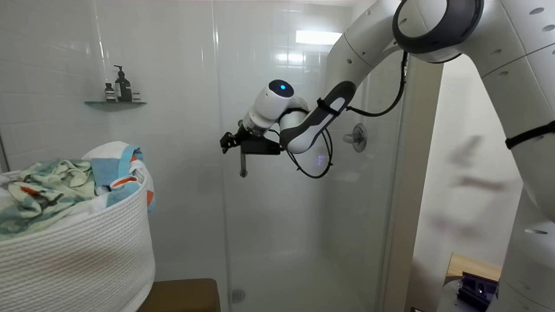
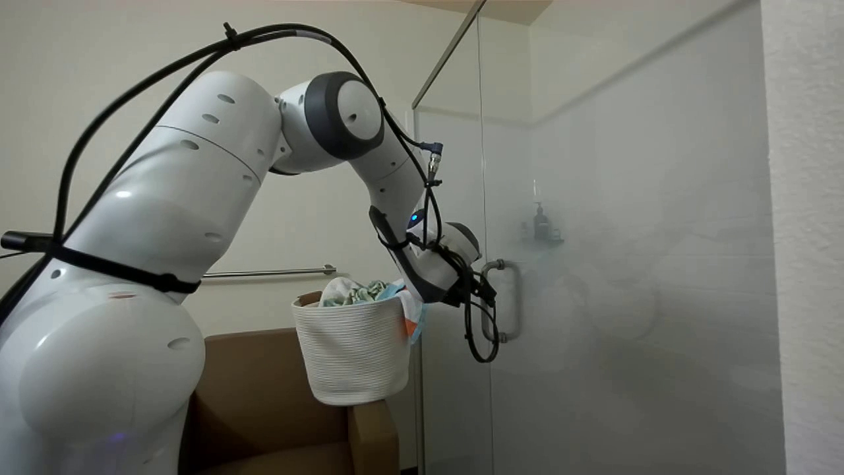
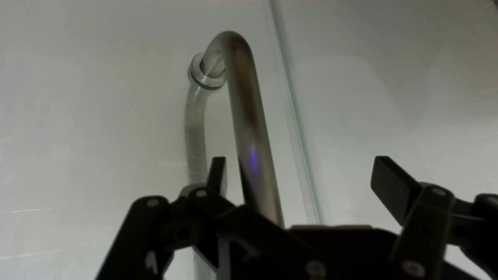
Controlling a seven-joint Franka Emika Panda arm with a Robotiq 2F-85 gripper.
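A metal bar handle (image 3: 249,116) stands out from the glass shower door (image 3: 93,130), its upper bend and collar visible in the wrist view. My black gripper is open there, the handle seen between its two fingers and closer to the left one; its lower part drops out of sight behind the gripper body. In exterior view 1 the gripper (image 1: 226,141) covers much of the handle (image 1: 243,165), whose lower end shows beneath. Exterior view 2 has the gripper (image 2: 486,293) beside the handle (image 2: 514,301); contact cannot be told.
A white woven basket (image 1: 78,260) full of towels (image 1: 52,190) stands at the left, on a brown chair (image 2: 265,388). Behind the glass are a corner shelf (image 1: 115,103) with bottles and a round shower valve (image 1: 359,138). Cables (image 2: 475,332) hang in a loop at the wrist.
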